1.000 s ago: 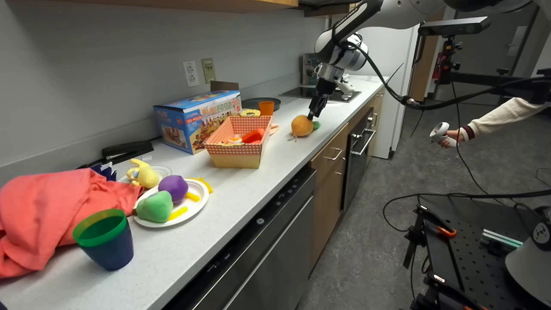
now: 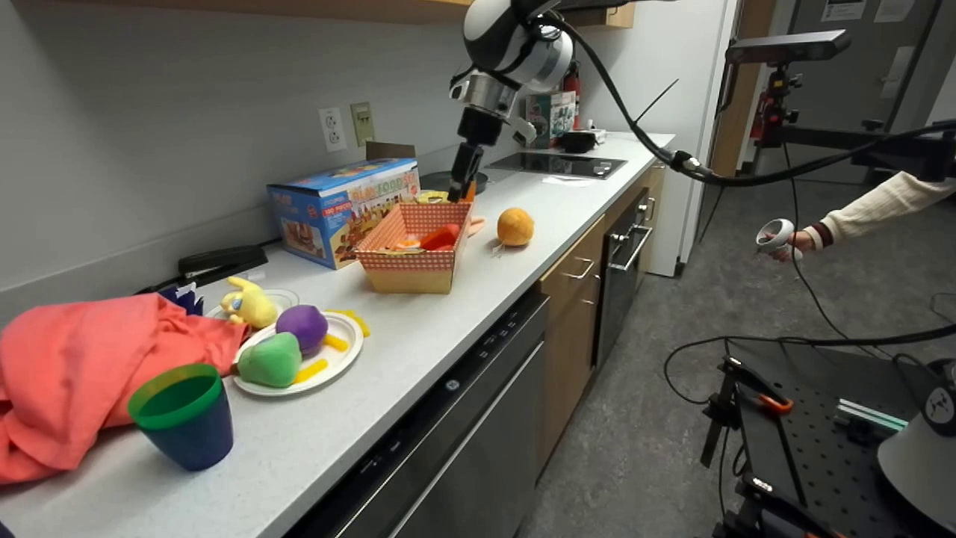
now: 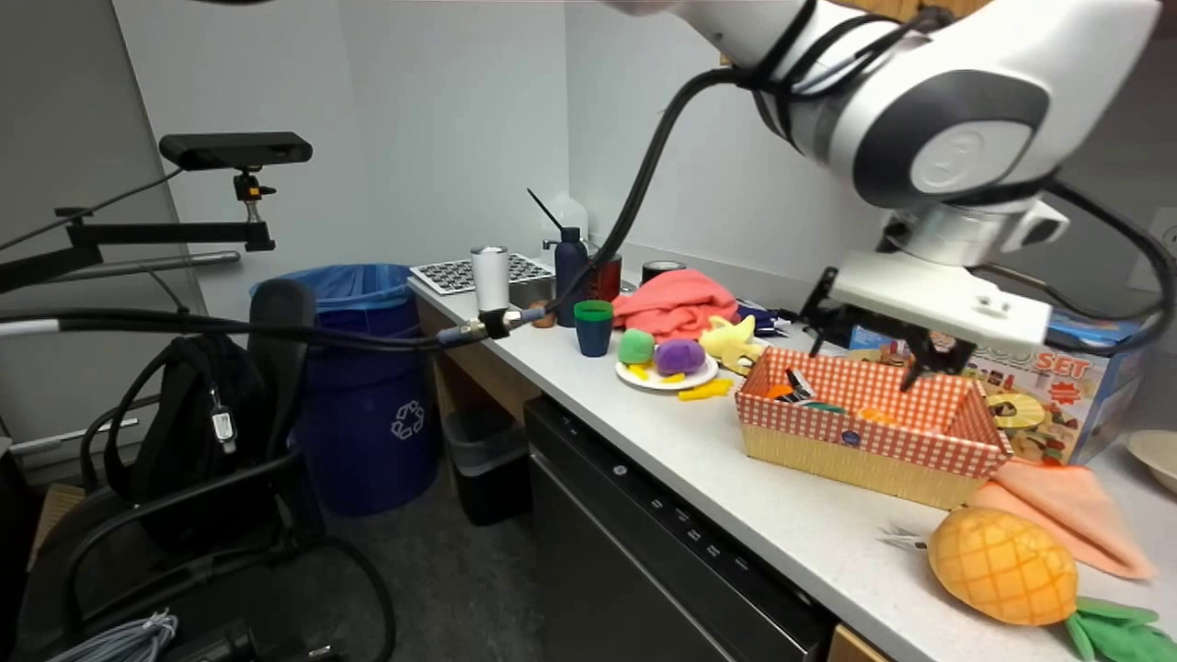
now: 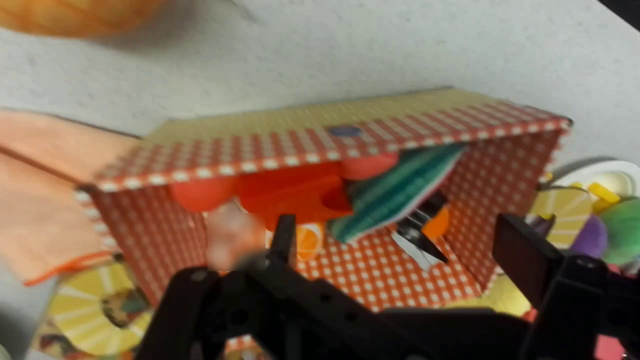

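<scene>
My gripper is open above the checkered basket [image 3: 861, 458], its fingers spread and nothing held between them. Inside the basket, the wrist view shows a red piece [image 4: 294, 195], a striped green wedge [image 4: 399, 186], an orange-slice piece [image 4: 309, 242] and a dark-and-silver item [image 4: 420, 231]. A blurred pale pink piece [image 4: 231, 231] lies near the left finger. On the counter in front of the basket rests a pineapple toy [image 3: 1001, 564], clear of my gripper. Part of the basket's inside is hidden behind the gripper body.
A play-food box [image 2: 345, 211] stands against the wall behind the basket. A peach cloth [image 3: 1065, 513] lies beside it. Further along are a plate [image 2: 345, 359] with green and purple toys, a blue-green cup [image 2: 184, 417] and a red cloth [image 2: 98, 368]. Bare counter runs along the front edge.
My gripper has moved from beside the pineapple toy over to the basket. The pineapple toy has shifted slightly; the basket stays where it was.
</scene>
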